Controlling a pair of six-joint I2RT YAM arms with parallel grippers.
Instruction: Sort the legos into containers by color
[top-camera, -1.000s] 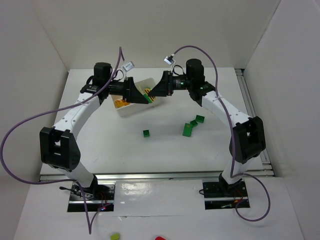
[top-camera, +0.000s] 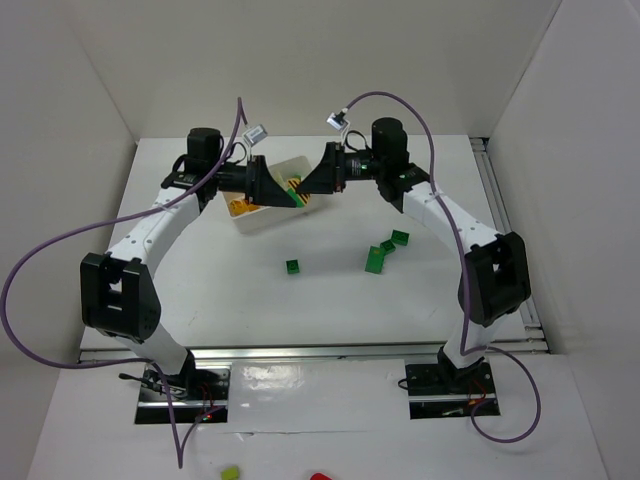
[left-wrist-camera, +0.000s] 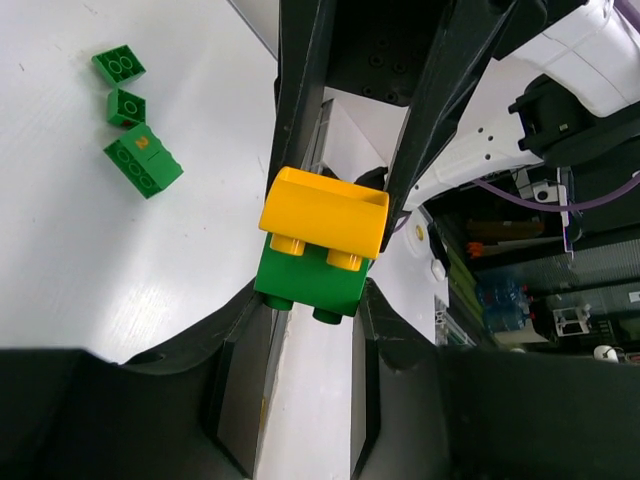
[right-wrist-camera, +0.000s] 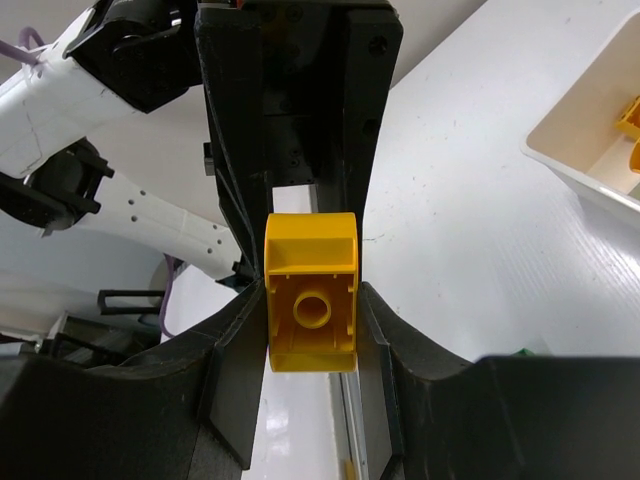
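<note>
A green brick (left-wrist-camera: 310, 275) and a yellow brick (left-wrist-camera: 325, 212) are joined stud to base, held in the air between my two arms. In the left wrist view, the fingers of my left gripper press against both sides of the green one. My right gripper is shut on the yellow brick, whose hollow underside faces the right wrist view. Seen from the top, both grippers meet in front of a white divided container (top-camera: 250, 222), where yellow bricks (top-camera: 240, 206) lie in the left compartment. The arms partly hide its other side.
A lone green brick (top-camera: 292, 267) lies on the table in front of the grippers. To the right is a cluster of green bricks (top-camera: 375, 260). A yellow-green piece (top-camera: 230, 472) and a red piece (top-camera: 320, 477) show at the bottom edge. The front left of the table is bare.
The right gripper has kept the yellow brick in the same place.
</note>
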